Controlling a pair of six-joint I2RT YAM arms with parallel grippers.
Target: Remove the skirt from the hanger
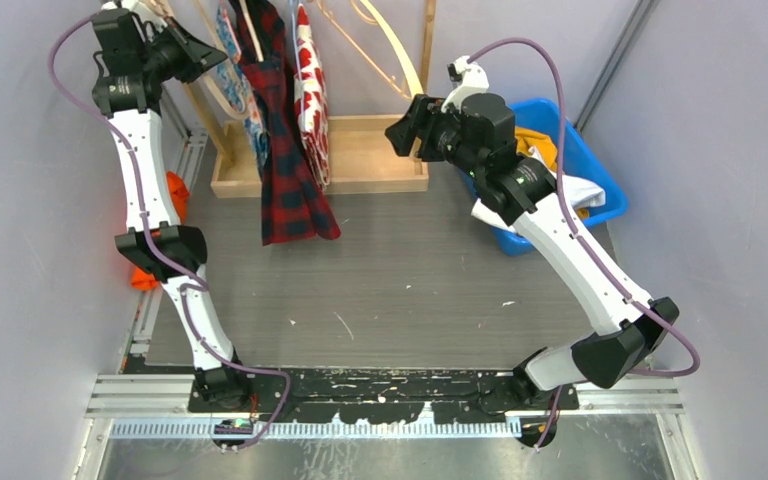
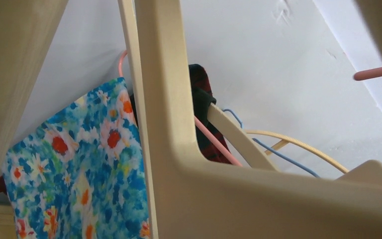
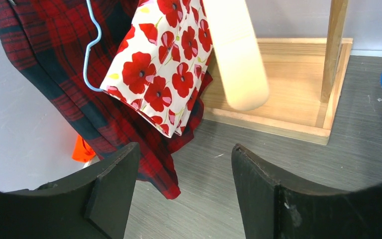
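Observation:
On the wooden rack hang a red-and-navy plaid garment [image 1: 290, 190], a white red-poppy one [image 3: 156, 89] and a blue floral one [image 2: 79, 174]. Beige hangers [image 2: 161, 99] fill much of the left wrist view. My left gripper [image 1: 200, 60] is at the rack's upper left, at the hangers; its fingers are not clear in its wrist view, and what it holds is hard to make out. My right gripper stands open and empty to the right of the poppy garment, by the rack's right end. Which garment is the skirt I cannot tell.
A blue bin [image 1: 595, 175] with yellow and white cloth stands at right. Orange cloth [image 3: 82, 149] lies at left. The grey floor [image 1: 380, 290] before the rack is clear.

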